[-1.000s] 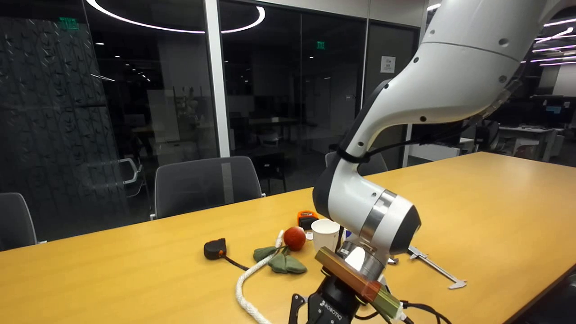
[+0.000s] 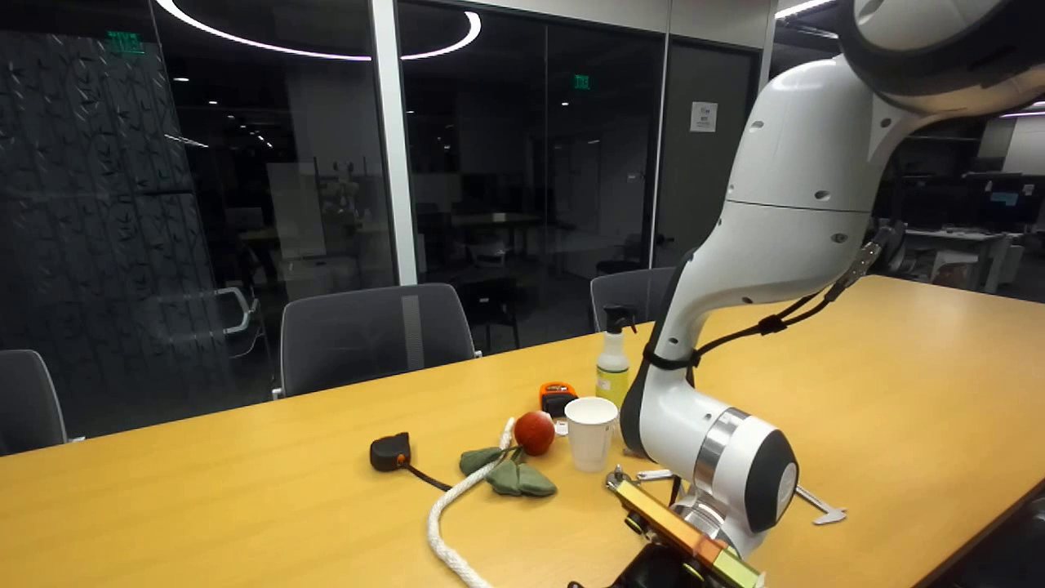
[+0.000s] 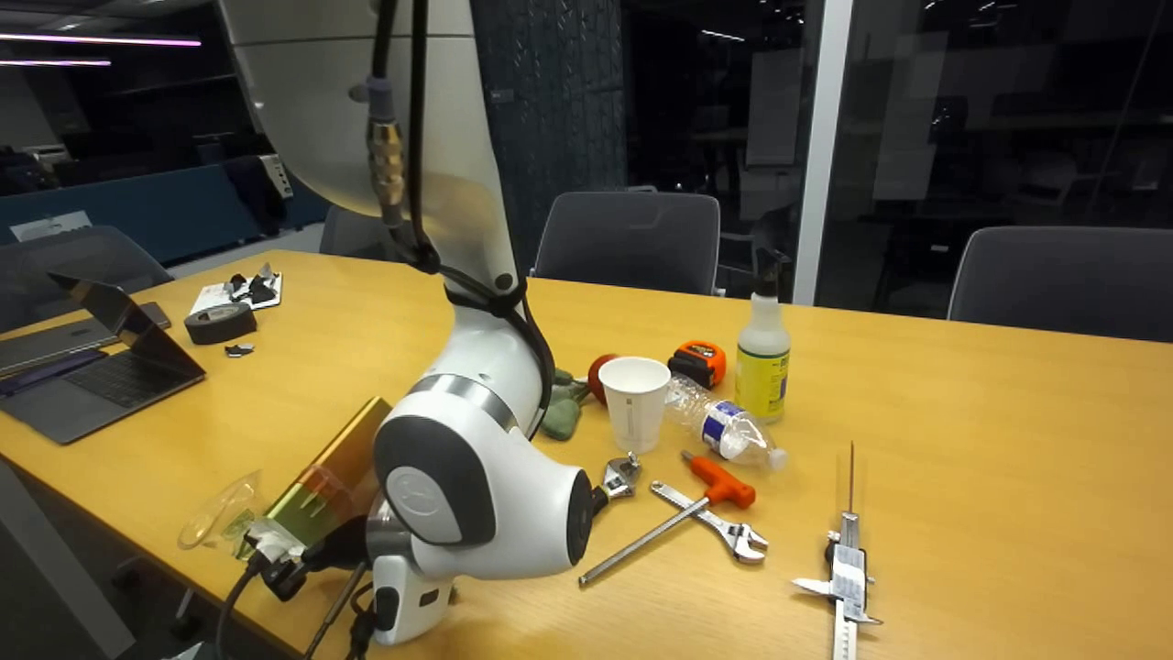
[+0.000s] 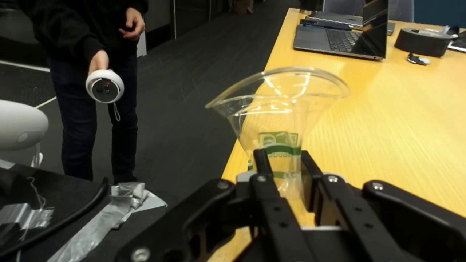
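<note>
A clear plastic cup [image 4: 279, 118] with green print is pinched between the black fingers of my gripper in the wrist view. Its wide rim faces away from the gripper, and the fingers press on its narrower part. Exterior view 2 shows the same clear cup [image 3: 224, 511] at the left, close to the table's near edge. There the fingers are largely hidden behind the camera mount and the arm. From exterior view 1 the gripper's fingers are out of sight below the frame.
A white paper cup [image 3: 635, 401], a plastic bottle [image 3: 726, 423], a spray bottle [image 3: 763, 357], an orange-handled tool [image 3: 715, 484], wrenches and a caliper [image 3: 847, 572] lie on the table. A laptop [image 4: 340, 39] stands farther along. A person [image 4: 91, 78] stands beside the table, holding a white controller.
Compared with exterior view 1 a second ago, the wrist has shifted right and lower, and its mount has swung. The spray bottle now shows behind the paper cup. Table objects look unmoved.
</note>
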